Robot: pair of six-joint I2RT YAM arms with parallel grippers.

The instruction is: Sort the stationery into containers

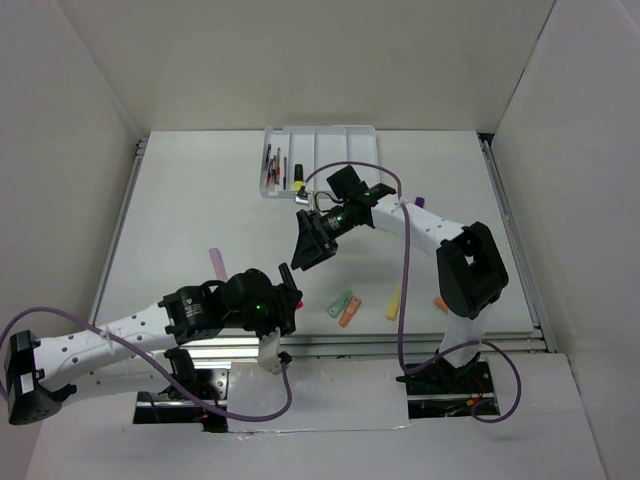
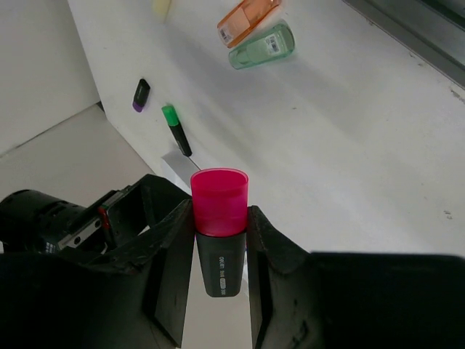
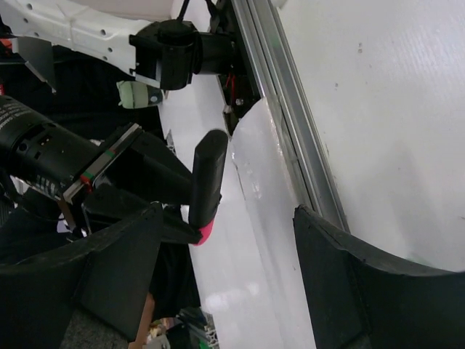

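Observation:
My left gripper is shut on a dark marker with a pink end (image 2: 219, 200), held upright near the front edge in the top view. My right gripper stands open above the middle of the table, nothing between its fingers. The white divided tray (image 1: 330, 160) at the back holds pens and a yellow-black marker (image 1: 298, 176). Loose on the table lie a pink item (image 1: 217, 263), green (image 1: 339, 304), orange (image 1: 350, 312) and yellow (image 1: 394, 303) items, plus a green-black marker (image 2: 177, 131) and a purple-black one (image 2: 141, 95).
Metal rails (image 3: 305, 145) run along the table edges, with walls at both sides and back. The left half of the table (image 1: 180, 220) is mostly clear. Both arms cover parts of the front and right.

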